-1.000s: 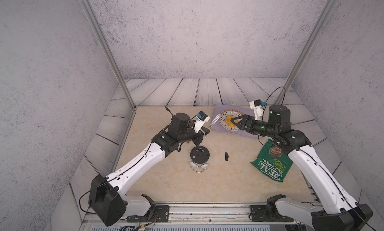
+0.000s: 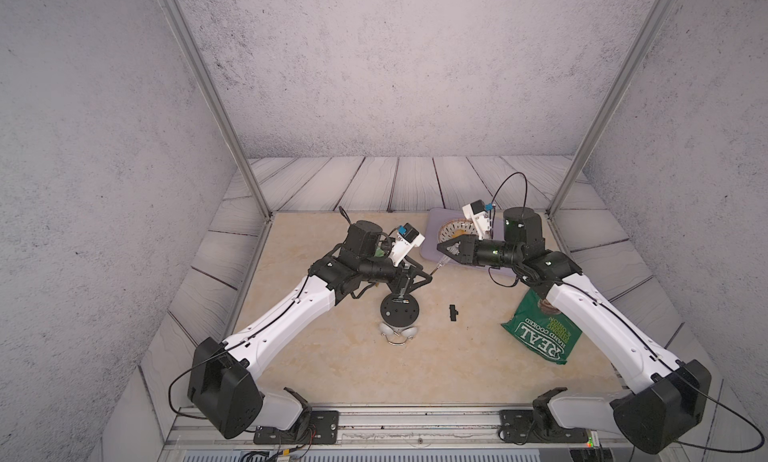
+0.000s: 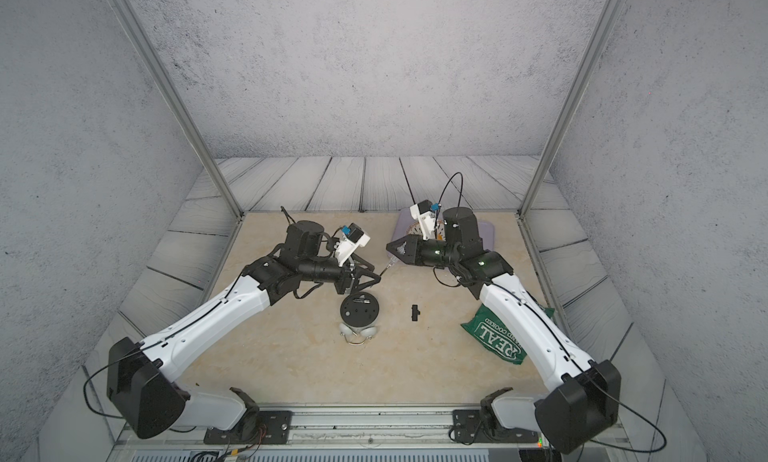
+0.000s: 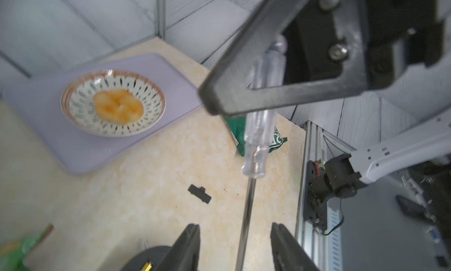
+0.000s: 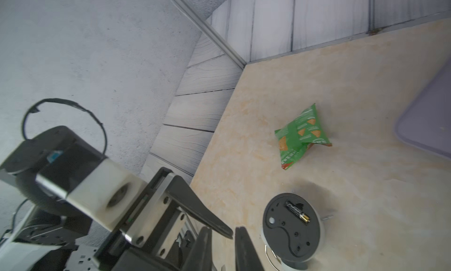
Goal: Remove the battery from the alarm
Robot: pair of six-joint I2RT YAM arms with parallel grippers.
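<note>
The round black-backed alarm clock [image 5: 281, 231] lies face down at the table's middle, a battery [image 5: 297, 212] in its open compartment. A small black cover [image 4: 199, 193] lies to its right. My right gripper [image 2: 444, 247] is shut on the clear handle of a screwdriver [image 4: 257, 153], its shaft pointing down. My left gripper is part open, its fingers either side of that shaft, apart from it, just above the clock.
A green snack packet [image 5: 303, 134] lies behind the clock. A lilac tray [image 4: 56, 130] with a plate [image 4: 79, 109] is at the back right. A large green bag [image 2: 536, 338] lies at the right. The front of the table is clear.
My right gripper has moved left to the screwdriver's handle and shut on it. My left gripper, which held the screwdriver, shifted slightly and its fingers have opened around the shaft.
</note>
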